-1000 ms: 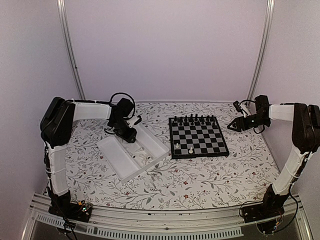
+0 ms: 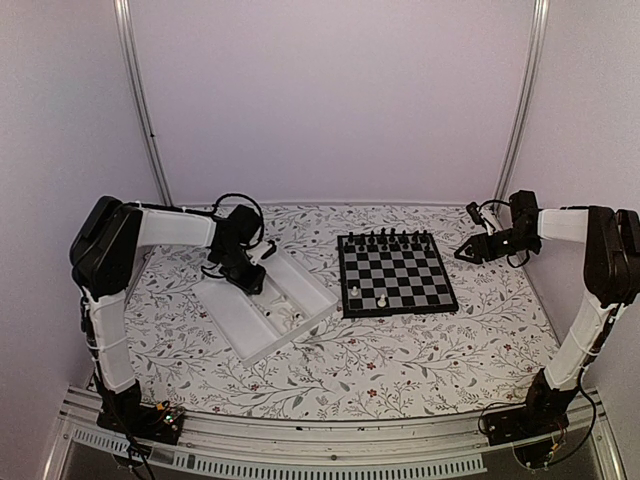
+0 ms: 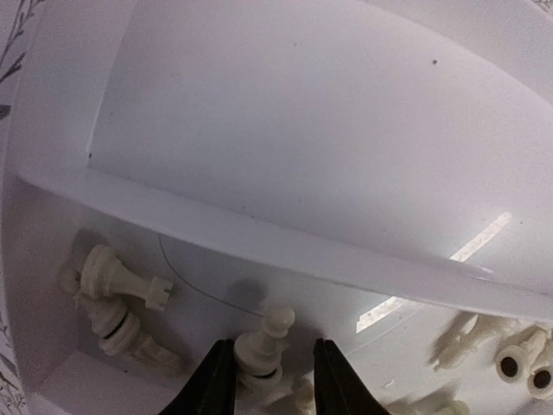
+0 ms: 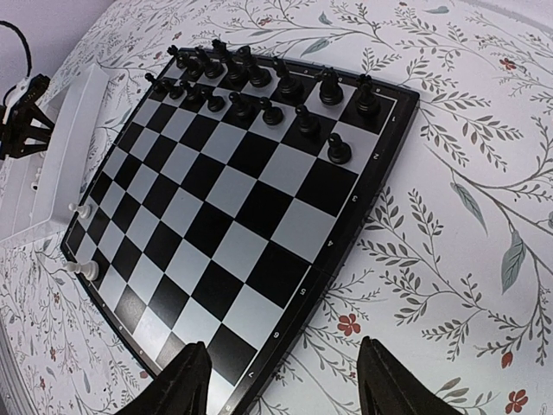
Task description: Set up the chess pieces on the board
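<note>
My left gripper is down in the white box [image 2: 225, 320] at left, fingers part open around a white pawn [image 3: 268, 337]. Other white pieces lie near it: a rook [image 3: 121, 277], more pieces [image 3: 518, 354]. The chessboard [image 2: 395, 275] has black pieces [image 4: 289, 82] standing along its far side and two white pieces [image 4: 85, 268] near one edge. My right gripper hangs open over the table just right of the board, nothing between its fingers.
The box has divided compartments; the one beside the pawn [image 3: 302, 121] is empty. Patterned table [image 2: 400, 370] is clear in front of the board and around it.
The left arm has moved slightly left and down within the box over the last second. The right arm and the board look unchanged.
</note>
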